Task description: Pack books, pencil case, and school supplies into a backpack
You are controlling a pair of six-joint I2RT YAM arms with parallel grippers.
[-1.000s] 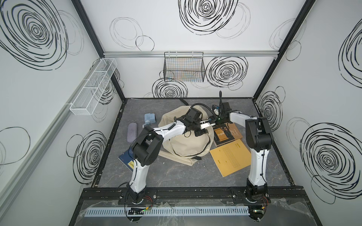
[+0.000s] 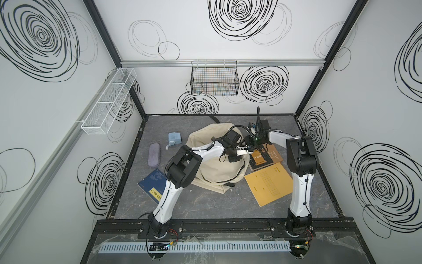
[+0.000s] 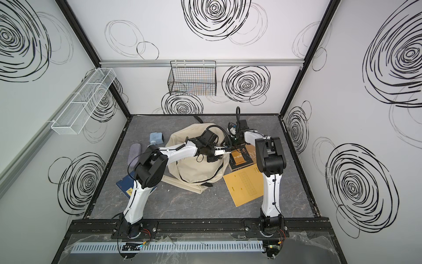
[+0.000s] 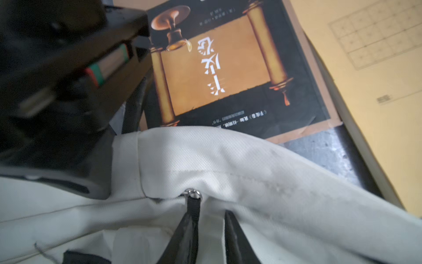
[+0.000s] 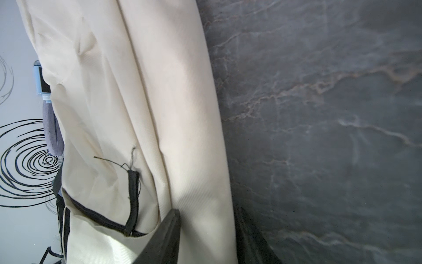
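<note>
A cream backpack (image 2: 211, 176) lies in the middle of the floor, both grippers at its right edge. In the left wrist view, my left gripper is partly open over the bag's folds, a black zipper pull (image 4: 193, 209) by its left finger. My right gripper is partly open, its fingers on either side of the bag's thick edge; whether they touch the cloth cannot be told. On the right lie a dark book with an orange cover panel (image 4: 215, 66) and a yellow notebook (image 2: 272, 184). At left are a grey-purple pencil case (image 2: 153, 154) and a blue book (image 2: 151, 181).
A light-blue object (image 2: 174, 138) lies behind the pencil case. The right arm's black body (image 4: 66, 88) is close beside the left gripper. A wire basket (image 2: 215, 81) hangs on the back wall. Floor in front of the bag is clear.
My left gripper has shifted right and slightly forward along the bag's right edge, closer to the right gripper. The right arm has barely moved; books and pencil case lie as before.
</note>
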